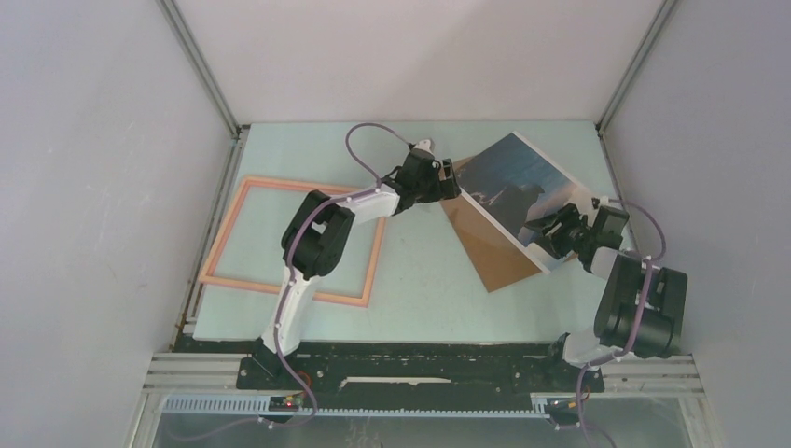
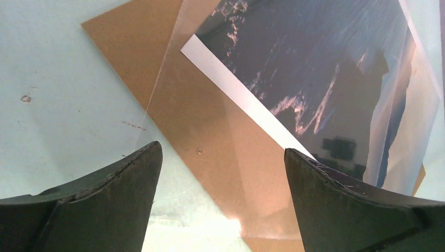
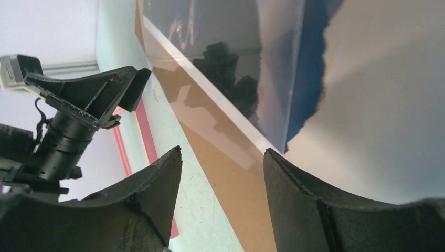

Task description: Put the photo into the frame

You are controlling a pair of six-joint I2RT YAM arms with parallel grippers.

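Note:
The photo, a dark blue and pinkish scene with a white border, lies slanted on a brown board right of centre. What looks like a clear sheet covers part of board and photo in the left wrist view. At the board's upper left corner, my left gripper hangs open and empty. My right gripper is over the photo's lower part; the right wrist view shows its fingers apart with nothing between them. An orange-pink frame lies empty on the left.
Bare table shows between the frame and the board. The left forearm passes over the frame's right part. Walls close off the back and both sides. In the right wrist view, the left gripper stands near the board's edge.

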